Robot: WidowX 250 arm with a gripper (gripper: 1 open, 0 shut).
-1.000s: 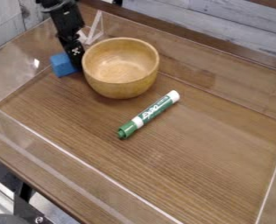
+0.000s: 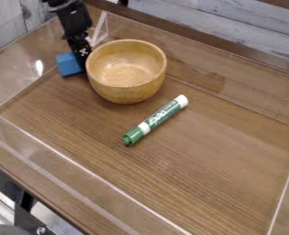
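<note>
My gripper [image 2: 78,48] is at the upper left of the camera view, reaching down from the top, dark and partly hidden against the tan bowl [image 2: 127,71]. A small blue object [image 2: 67,65] lies just below it at the bowl's left side. The fingers are too dark and small to tell whether they hold it.
A green and white marker-like stick [image 2: 155,121] lies diagonally right of centre below the bowl. The wooden table [image 2: 195,184] is clear in front and to the right. Its left edge runs along the lower left.
My gripper and the blue object have shifted very slightly over the last second. The bowl and the stick look the same.
</note>
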